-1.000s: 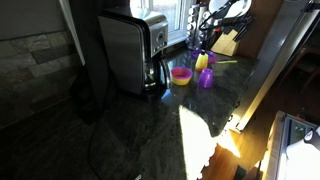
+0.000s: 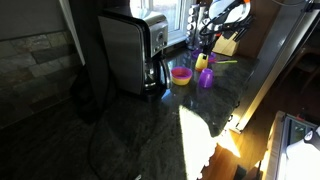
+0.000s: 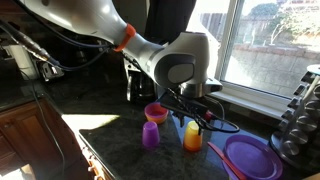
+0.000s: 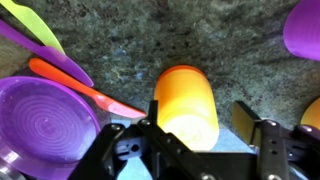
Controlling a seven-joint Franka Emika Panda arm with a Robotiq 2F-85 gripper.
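Observation:
A cup (image 4: 187, 103), yellow-orange with an orange rim, lies in the middle of the wrist view, partly covered by my gripper. The fingers stand apart around it: the left finger overlaps the cup's edge, while a gap shows between the cup and the right finger. In exterior view 2 the same cup (image 3: 192, 137) is on the dark counter under the arm's end. Whether either finger touches it cannot be made out.
A purple cup (image 3: 150, 135) and a pink-and-yellow bowl (image 3: 155, 114) stand nearby. On the other side are a purple plate-like dish (image 4: 48, 165) and orange, purple and green utensils. A coffee maker (image 2: 139, 50) stands farther along; the counter's front stretch (image 2: 140, 140) is clear.
The arm's end has come slightly lower over the yellow-orange cup. Cups and bowl appear unmoved.

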